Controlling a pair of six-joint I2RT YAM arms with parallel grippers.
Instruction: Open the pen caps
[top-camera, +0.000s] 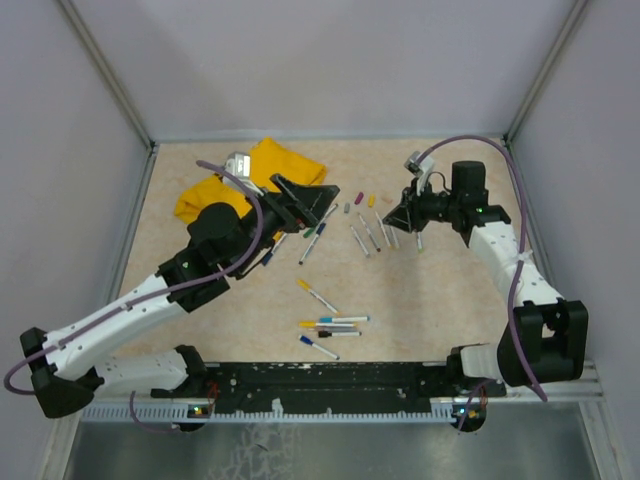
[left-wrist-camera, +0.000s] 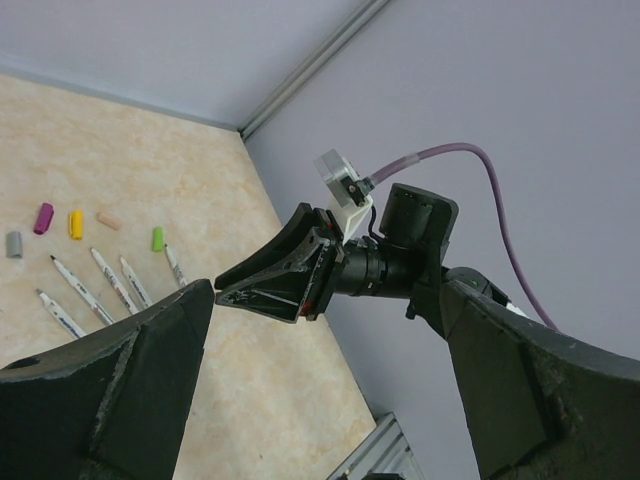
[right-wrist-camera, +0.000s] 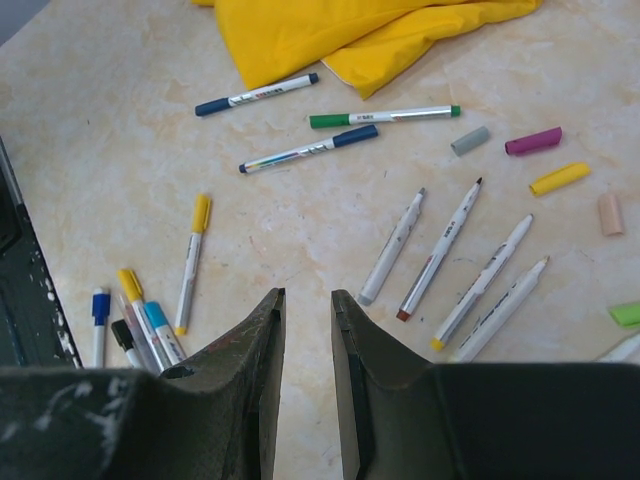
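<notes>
My left gripper (top-camera: 318, 207) stands open over the back middle of the table, with nothing between its fingers. Right of it, my right gripper is partly open, a narrow empty gap between its fingertips. Uncapped pens lie ahead and right of that gap in the right wrist view, among them a grey one (right-wrist-camera: 392, 247), a red-ended one (right-wrist-camera: 440, 250) and a yellow-ended one (right-wrist-camera: 483, 282). Loose caps lie beyond: grey (right-wrist-camera: 470, 140), purple (right-wrist-camera: 533, 141), yellow (right-wrist-camera: 560, 179), pinkish (right-wrist-camera: 610, 213) and green (right-wrist-camera: 625, 314). Capped are a green pen (right-wrist-camera: 384, 116) and a yellow pen (right-wrist-camera: 193, 263).
A crumpled yellow cloth (top-camera: 285, 165) covers the back left. Several more capped pens, including a light-blue one (top-camera: 340, 319), lie near the front edge. Two dark-blue-capped pens (right-wrist-camera: 256, 94) (right-wrist-camera: 309, 148) sit near the cloth. The table's front right is bare.
</notes>
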